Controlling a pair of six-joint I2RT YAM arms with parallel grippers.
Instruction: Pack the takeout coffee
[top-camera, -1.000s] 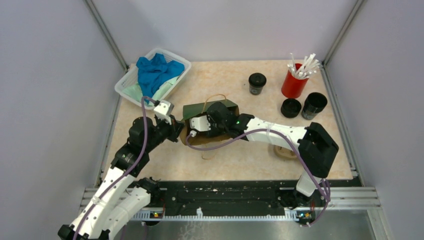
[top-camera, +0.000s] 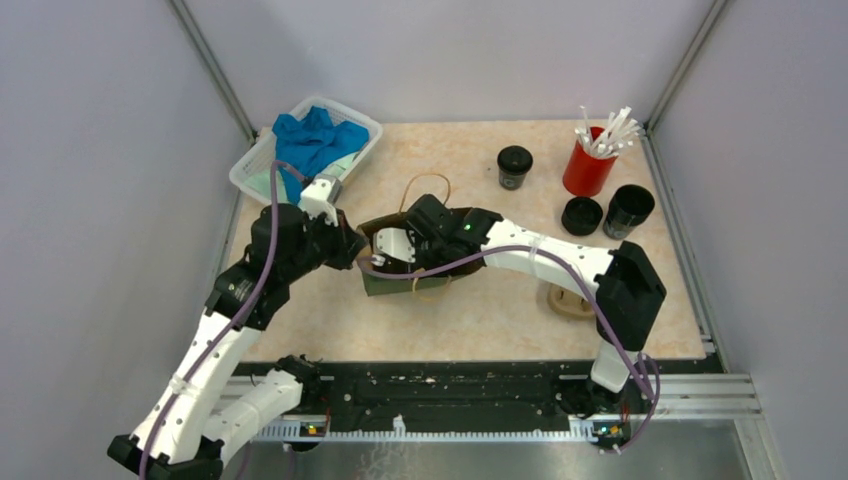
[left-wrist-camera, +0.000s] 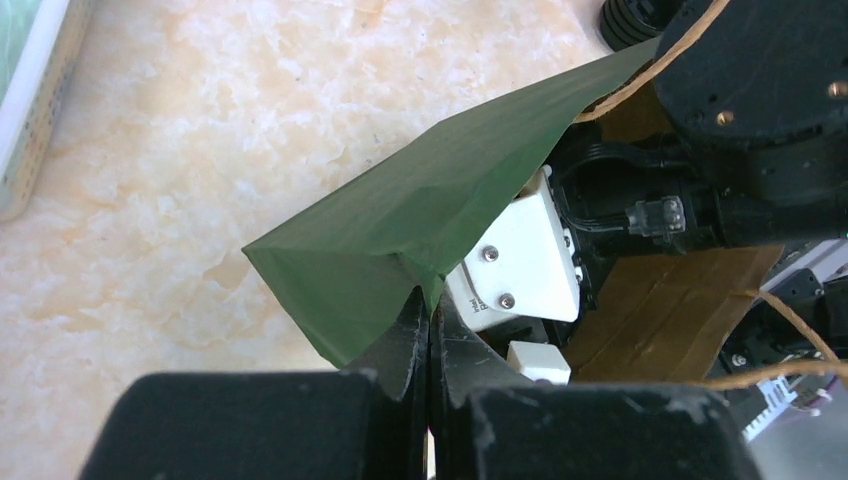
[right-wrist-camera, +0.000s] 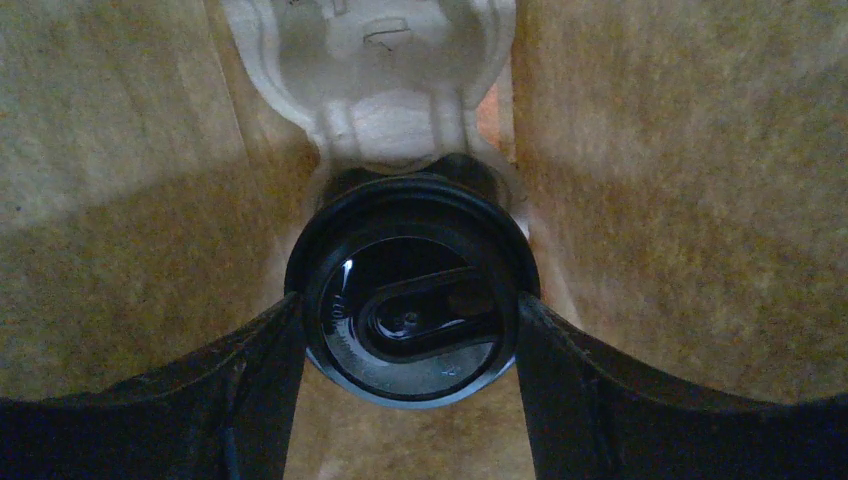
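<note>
The paper bag, green outside and brown inside with cord handles, stands at the table's middle. My left gripper is shut at the bag's upper edge, with green paper at its fingertips; whether it pinches the paper is hard to tell. My right gripper reaches down inside the bag, shut on a black-lidded cup. A moulded pulp cup holder lies at the bag's bottom, at the cup.
A basket of cloths is back left. A lidded cup, a red straw container, black cups and a tan object occupy the right. The front left table is clear.
My left arm has moved up, and the bag's near side now shows more green. My right arm has shifted slightly, still inside the bag.
</note>
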